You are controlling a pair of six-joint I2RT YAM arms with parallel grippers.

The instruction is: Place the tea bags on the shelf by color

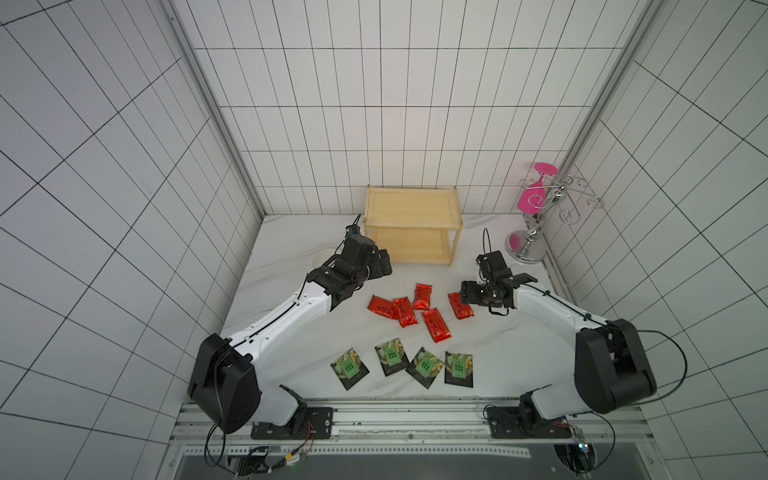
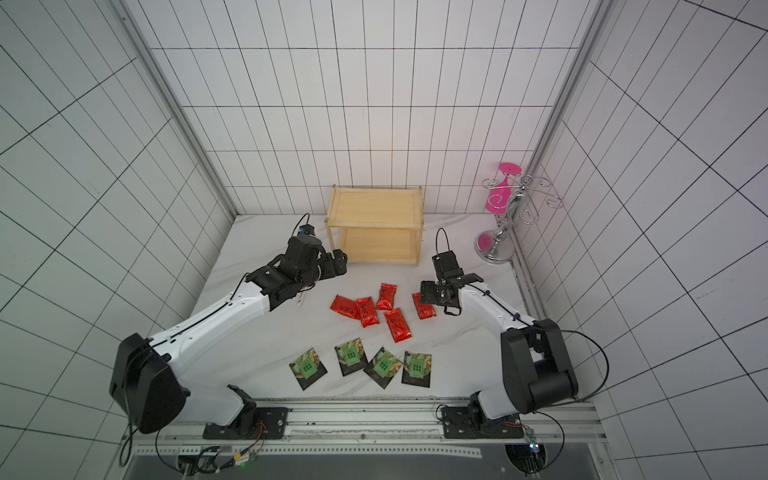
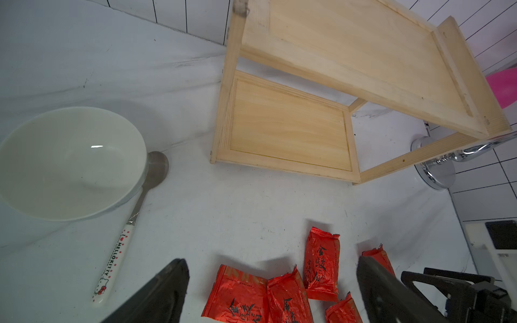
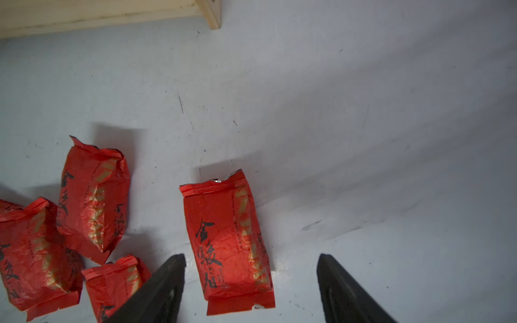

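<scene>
Several red tea bags (image 1: 436,324) lie mid-table in front of an empty two-tier wooden shelf (image 1: 412,204). Several dark tea packets with green labels (image 1: 349,367) lie in a row along the front. My left gripper is open, raised left of the shelf's front, nothing between its fingers. My right gripper is open just above the rightmost red tea bag (image 4: 226,242), which lies between and below its fingertips in the right wrist view.
A white bowl (image 3: 70,161) and a spoon (image 3: 113,258) lie left of the shelf. A chrome stand (image 1: 528,249) with pink glassware (image 1: 531,200) stands at the back right. The table right of the red bags is clear.
</scene>
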